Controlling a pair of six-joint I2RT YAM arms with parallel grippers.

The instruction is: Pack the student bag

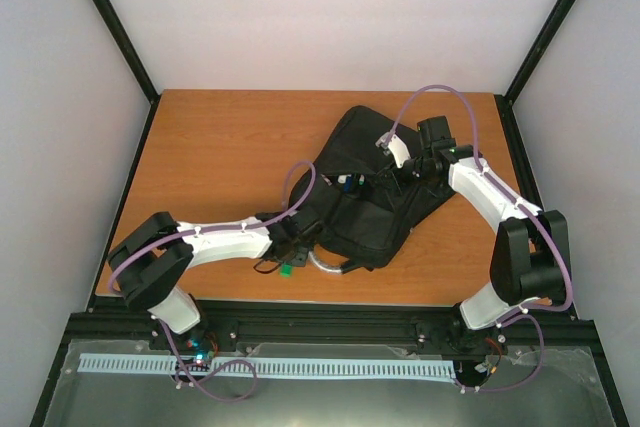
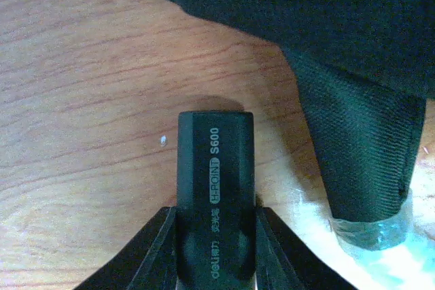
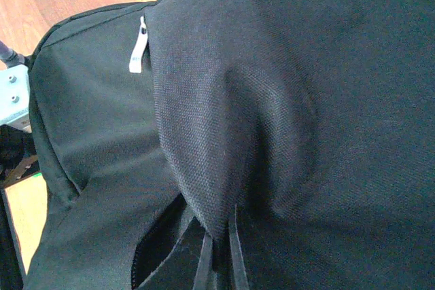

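Observation:
The black student bag lies open on the table, its pocket gaping toward the middle. My left gripper is shut on a dark highlighter with white lettering, one finger on each side. It hovers at the bag's lower left edge, just above the table; a green end shows beneath that gripper from above. My right gripper is shut on a fold of the bag's cloth and holds that side of the opening up. The fold hides part of the inside.
A few small items, one of them blue, show inside the bag's opening. A bag strap with a clear wrapped end hangs close to the highlighter's right. The wooden table is bare at the left and back.

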